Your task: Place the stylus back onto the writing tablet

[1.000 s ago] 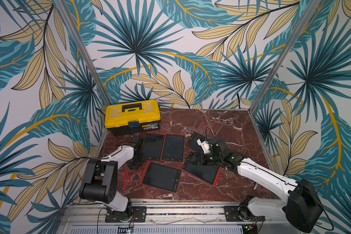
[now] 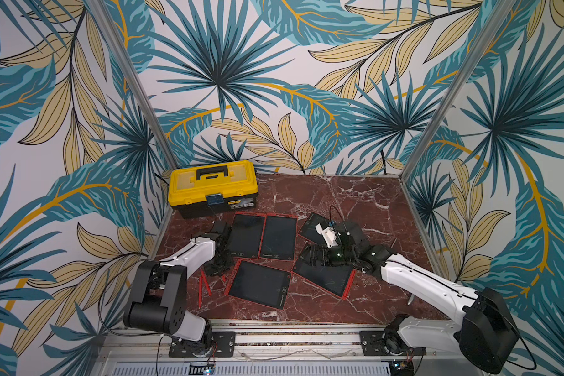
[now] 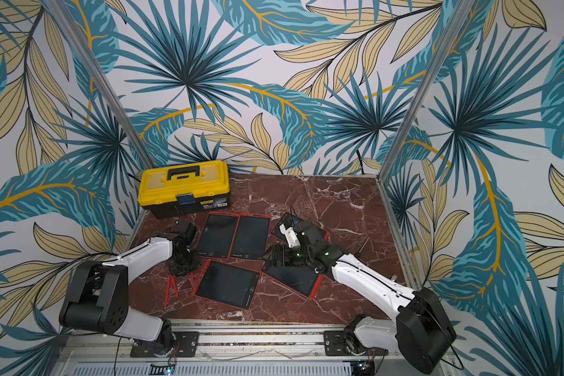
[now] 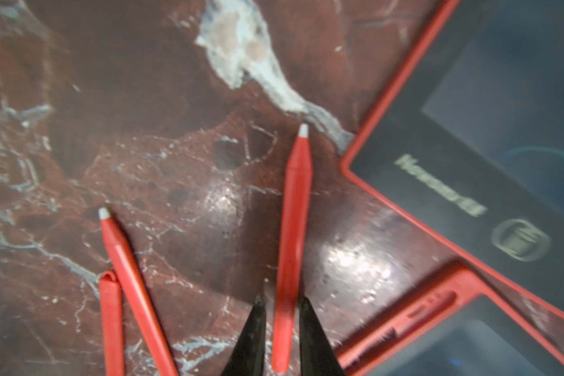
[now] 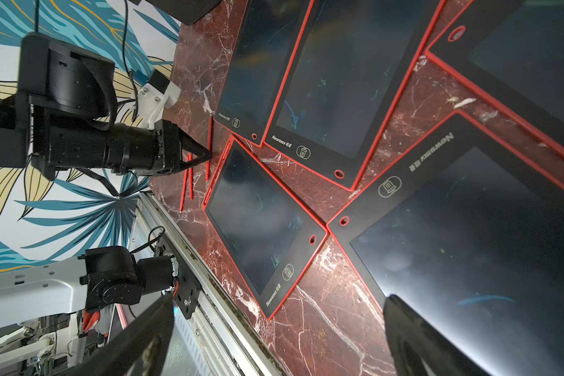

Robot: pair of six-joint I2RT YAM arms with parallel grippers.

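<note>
A red stylus [image 4: 295, 200] with a white tip lies lengthwise between the narrow fingers of my left gripper, which is shut on it near its blunt end. In the right wrist view the left gripper tapers to a point at that stylus, low over the table. The nearby writing tablet [image 5: 263, 219] has a red border and a slot [image 4: 413, 307] along its side edge. My right gripper is open above the tablets, its fingers wide apart with nothing between them.
Two more red pieces lie side by side left of the gripper: a stylus [image 4: 131, 275] and a slimmer red stick [image 4: 111, 319]. Several other tablets [image 2: 279, 238] cover the table's middle. A yellow toolbox [image 2: 213, 188] stands at the back left. The back right table is clear.
The left arm has shifted slightly. The right arm and the tablets stay in place.
</note>
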